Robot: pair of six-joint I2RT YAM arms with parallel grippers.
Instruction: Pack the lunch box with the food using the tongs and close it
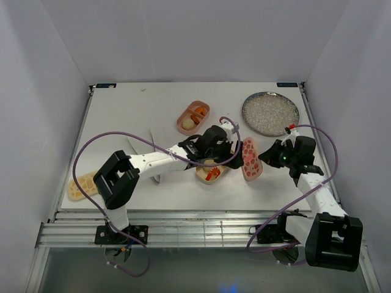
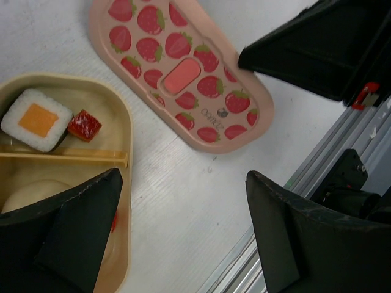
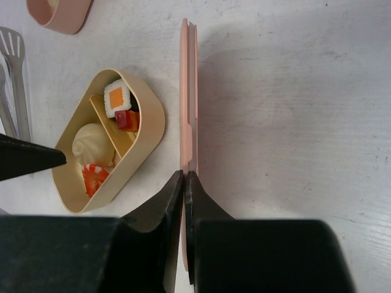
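A pink lid with strawberries (image 1: 250,159) is held tilted on edge by my right gripper, shut on its rim; the left wrist view shows its printed face (image 2: 183,85). My left gripper is open over the cream lunch box (image 3: 146,122), which holds sushi (image 3: 116,97), a pale dumpling-like piece (image 3: 91,144) and a strawberry slice (image 3: 95,177). In the top view the left arm partly hides this box.
A pink lunch box (image 1: 183,125) with food stands at the back, a round silver tray (image 1: 270,113) at back right. A yellow lid (image 1: 79,189) lies at far left, utensils (image 3: 18,91) left of the cream box.
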